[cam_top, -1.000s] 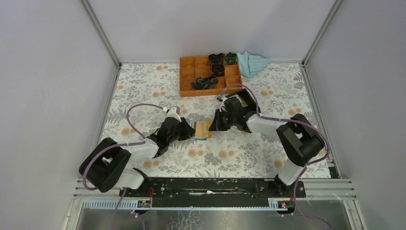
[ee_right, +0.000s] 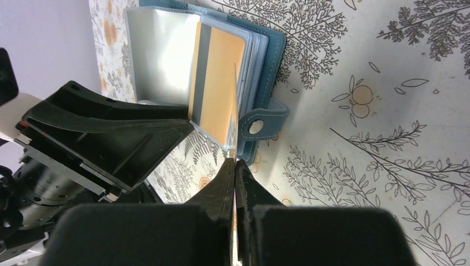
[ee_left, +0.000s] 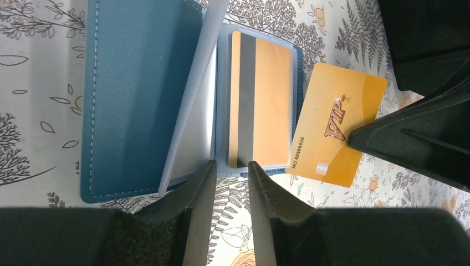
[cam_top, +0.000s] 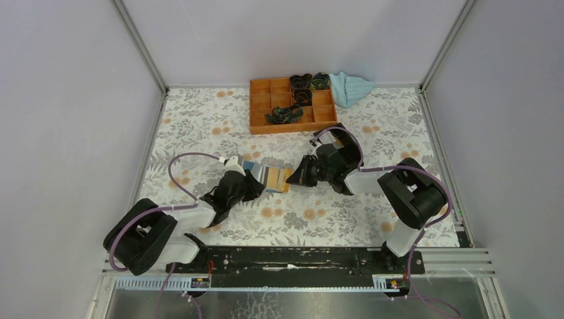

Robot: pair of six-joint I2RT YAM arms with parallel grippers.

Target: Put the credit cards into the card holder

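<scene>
The blue card holder (cam_top: 251,166) lies spread open on the table between my two grippers. In the left wrist view, its dark blue cover (ee_left: 141,105) lies flat and a clear sleeve (ee_left: 194,88) stands up on edge. A card with a dark stripe (ee_left: 271,100) lies on the holder's right-hand page. My left gripper is part open at the holder's near edge, with a gap between its fingertips. To the right of the holder, my right gripper (cam_top: 290,180) is shut on a gold VIP card, seen edge-on in the right wrist view.
A wooden compartment tray (cam_top: 261,106) with dark coiled items stands at the back, with a light blue cloth (cam_top: 351,88) beside it. A dark open box (cam_top: 348,143) sits partly behind the right arm. The table's front and left areas are clear.
My left gripper has shifted slightly left, and more of the holder's blue left part shows. The right gripper, with the gold card, has moved a little left and down in the top view.
</scene>
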